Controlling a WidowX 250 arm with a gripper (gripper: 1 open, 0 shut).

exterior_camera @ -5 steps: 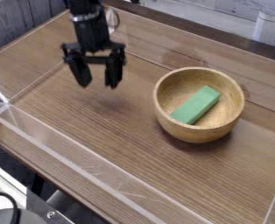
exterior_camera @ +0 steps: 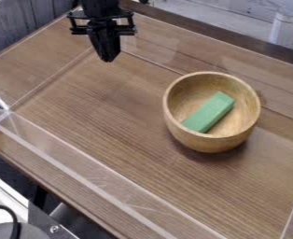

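My gripper [exterior_camera: 108, 49] is at the top left of the camera view, black, above the back part of the wooden table [exterior_camera: 112, 140], with its fingers together and nothing showing between them. To the right, a wooden bowl [exterior_camera: 187, 136] holds a green block [exterior_camera: 209, 114] lying inside it. The gripper is well apart from the bowl.
The middle and front of the table are clear. The table's left edge runs along the left of the view, and a pale wall or rail stands at the back right.
The gripper has moved back and up in the view, away from the table's middle. The bowl and green block have not moved.
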